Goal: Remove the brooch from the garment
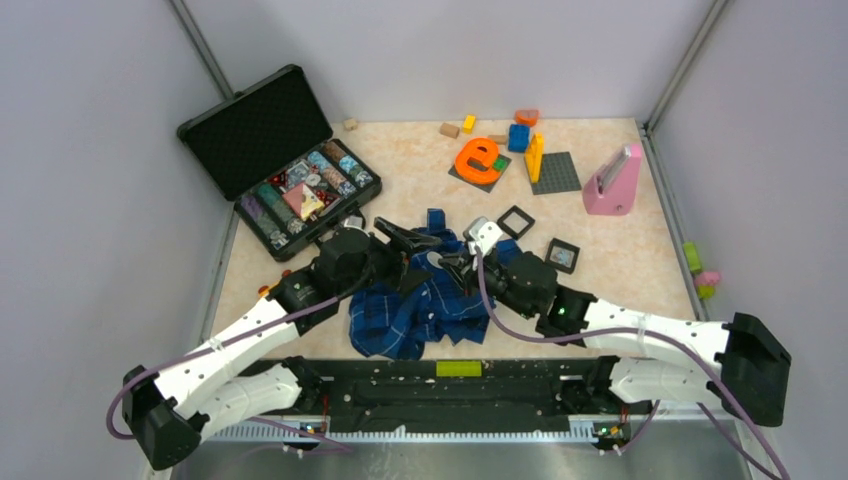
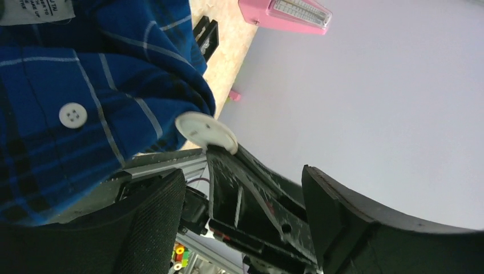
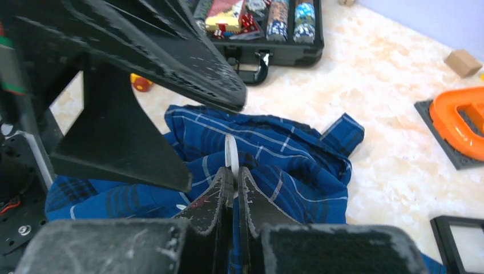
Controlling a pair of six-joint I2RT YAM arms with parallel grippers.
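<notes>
The white round disc, the brooch (image 1: 434, 259), shows over the middle of the blue plaid garment (image 1: 385, 325). My right gripper is shut on it; in the right wrist view the brooch (image 3: 231, 154) stands edge-on between the two fingertips. The left wrist view shows the brooch (image 2: 197, 127) at the tip of the right gripper, seemingly raised off the cloth. Around that spot, my left gripper is open, its two fingers apart on either side of the right gripper's tip. A white button (image 2: 73, 116) sits on the garment.
An open black case (image 1: 300, 195) with chips stands at the back left. Black frames (image 1: 562, 255) lie right of the garment, with an orange piece (image 1: 480, 160) and blocks behind. A pink metronome (image 1: 613, 182) stands at the right. Both arms are close together.
</notes>
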